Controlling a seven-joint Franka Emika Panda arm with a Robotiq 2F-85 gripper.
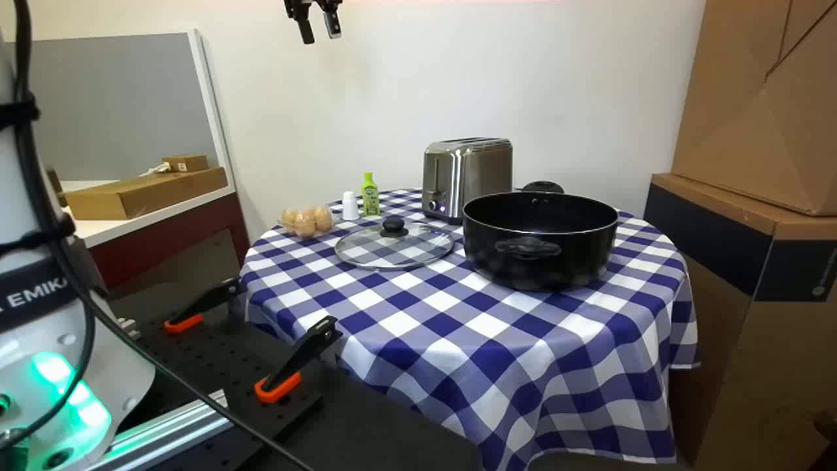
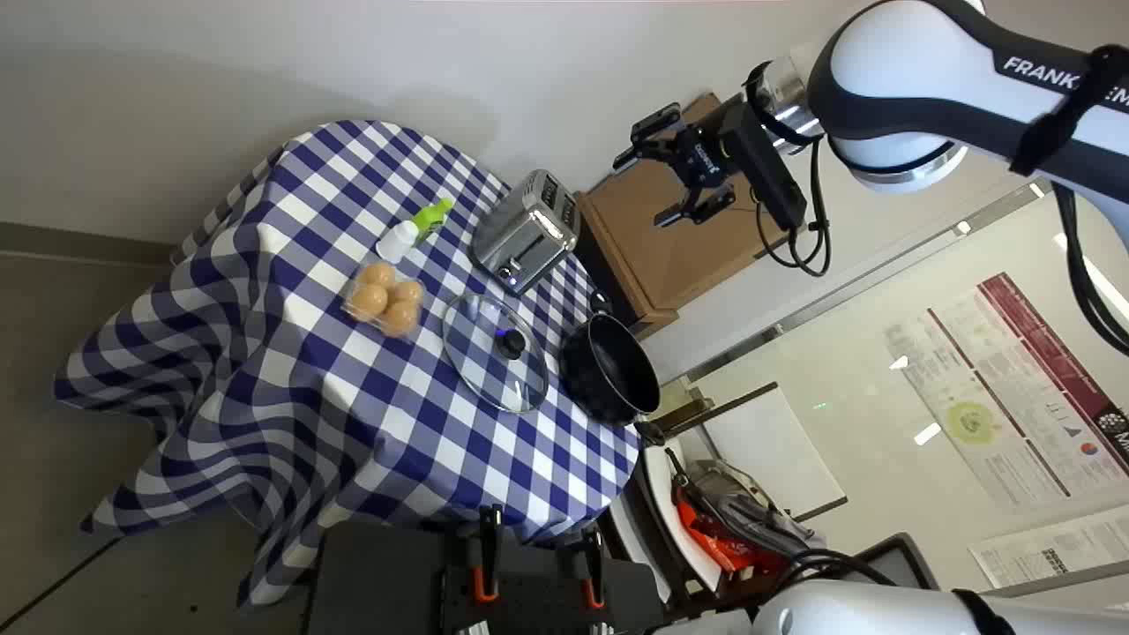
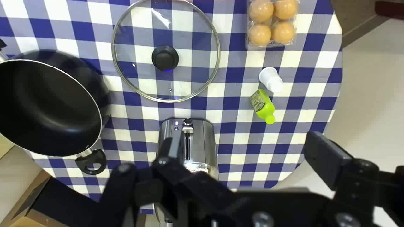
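High above the table, my gripper [image 2: 639, 190] stands open, with nothing between its fingers. In exterior view 1 only the fingertips [image 1: 307, 31] show, at the top edge. The black pot [image 1: 541, 247] is uncovered and looks empty inside. Beside it the glass lid [image 3: 165, 87] with a black knob lies flat on the cloth. A silver toaster [image 1: 471, 176] stands behind them; in the wrist view my gripper partly hides it. A clear pack of brown eggs [image 3: 271, 22], a white shaker [image 3: 271, 79] and a green bottle [image 3: 263, 105] sit close together, apart from the lid.
A blue-and-white checkered cloth [image 1: 447, 353] covers the round table and hangs down over its edges. Black clamps with orange tips [image 1: 298, 365] stick up by the near edge. Large cardboard boxes [image 1: 753, 220] stand right of the table, close to the pot.
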